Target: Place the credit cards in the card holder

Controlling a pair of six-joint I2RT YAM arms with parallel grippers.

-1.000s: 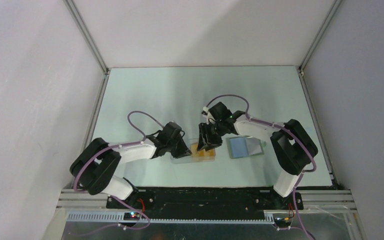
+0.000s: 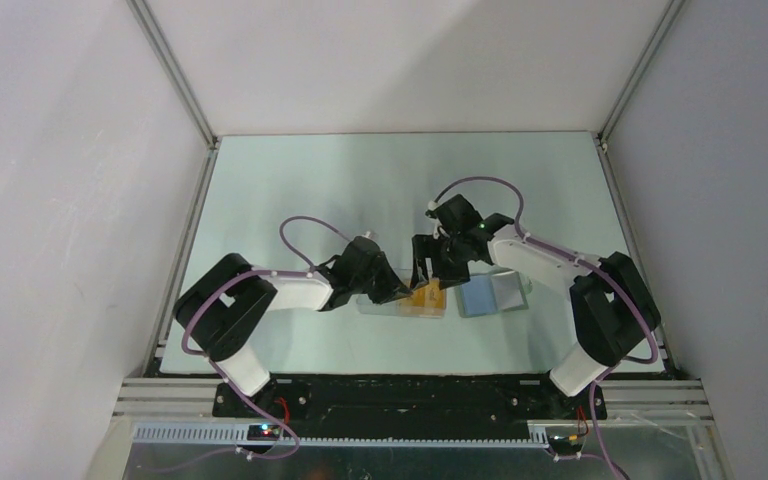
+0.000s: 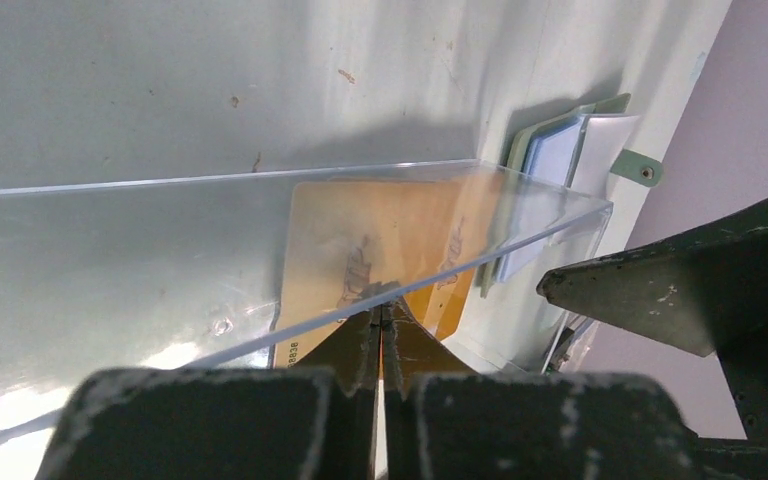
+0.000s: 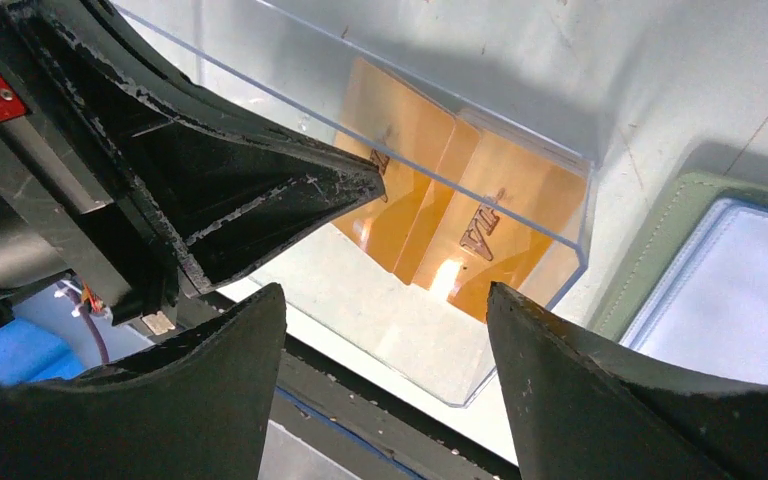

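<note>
A clear, open-topped box (image 2: 385,307) lies mid-table with overlapping gold cards (image 4: 495,225) in its right part. My left gripper is shut, with nothing seen between its fingers; its tips are at the box's near rim by the cards. Whether they touch the rim I cannot tell. Over the box's right part, my right gripper stands open and empty, its fingers wide apart. The green card holder (image 2: 493,294) lies unfolded just right of the box, with a blue pocket and a whitish flap.
The holder's strap with a snap (image 3: 639,168) sticks out on its far side. Both arms are close together above the box. Behind them the white table (image 2: 360,180) is bare. A dark bar (image 2: 400,400) runs along the front edge.
The box with its cards has shifted right, nearer the holder, and my left gripper has moved right too. Since a second ago my right gripper has moved slightly right.
</note>
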